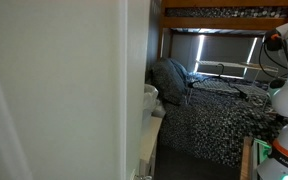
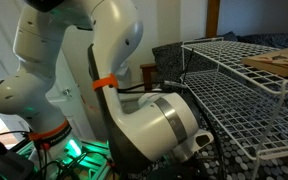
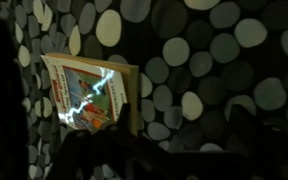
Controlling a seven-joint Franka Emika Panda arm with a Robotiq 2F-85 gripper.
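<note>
A book (image 3: 89,95) with a bright, colourful cover and glare across it lies on dark cloth patterned with pale, pebble-like spots. It sits left of centre in the wrist view. Below and to the right of the book, my gripper shows as two dark fingers at the lower edge, spread apart with only patterned cloth visible between them. The white arm (image 2: 149,130) fills the foreground of the second exterior view and hides the gripper there. Only part of the arm (image 1: 284,145) shows at the right edge of the first exterior view.
A white wire rack (image 2: 246,80) stands right of the arm, carrying a flat brown item (image 2: 274,63). A pale wall or panel (image 1: 54,90) blocks much of the first exterior view. Patterned bedding (image 1: 209,125) spreads beyond it, beside a white basket (image 1: 150,95).
</note>
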